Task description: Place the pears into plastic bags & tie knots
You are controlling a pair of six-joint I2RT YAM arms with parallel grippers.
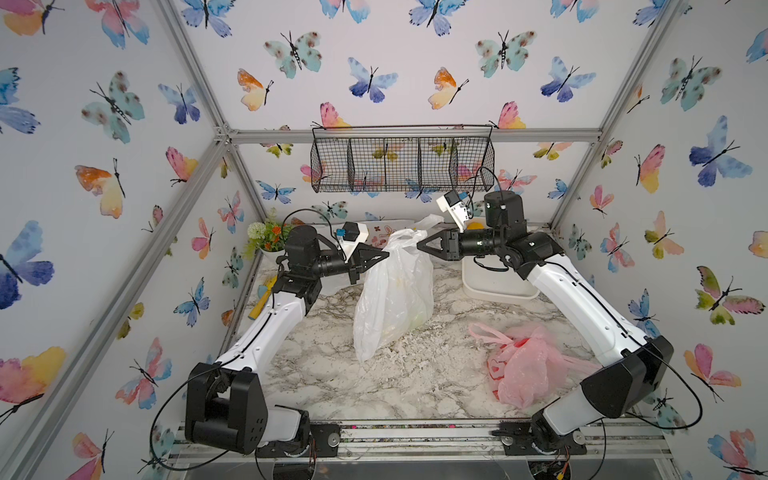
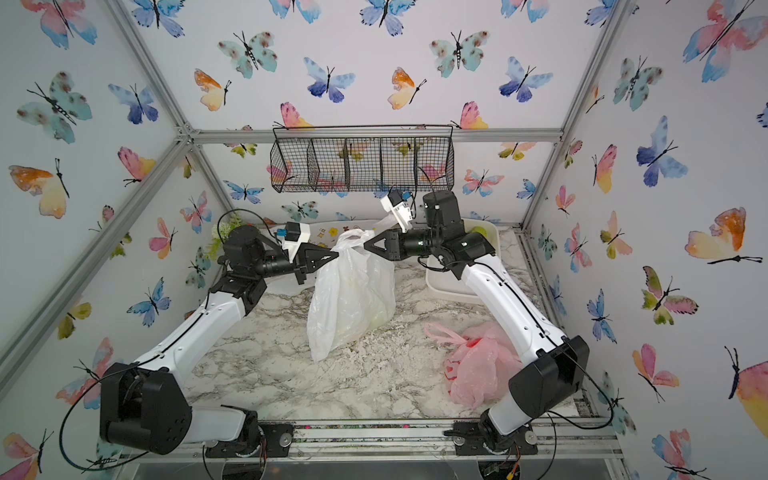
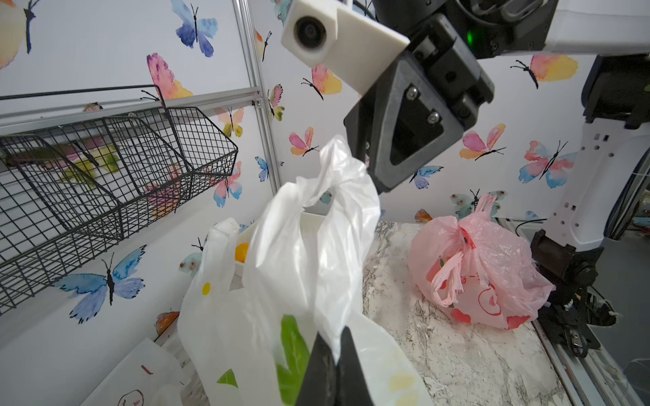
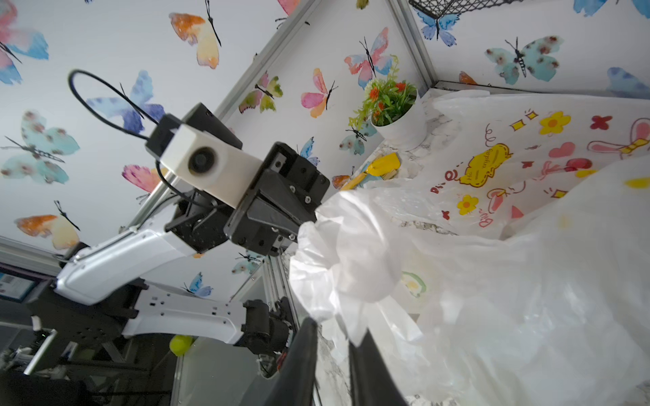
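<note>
A white plastic bag (image 1: 397, 292) stands upright mid-table, its top drawn up and twisted between the two arms. Plastic gathers into the tips of my left gripper, which is shut on it at the bag's left side. My right gripper is at the right of the bag's top, its fingers part open with a gap between them; white plastic lies just beyond the tips, and whether it touches them is unclear. Faint pale-green tints show low in the bag, but its contents cannot be made out. A tied-looking pink bag (image 1: 524, 368) rests at the front right.
Behind the right arm sits a white tray (image 2: 456, 285) with something green in it. Flat printed plastic (image 4: 521, 155) lies at the back, near a potted plant (image 4: 392, 108) and a yellow-handled tool (image 1: 262, 297). A wire basket (image 1: 402, 164) hangs above. The front middle is clear.
</note>
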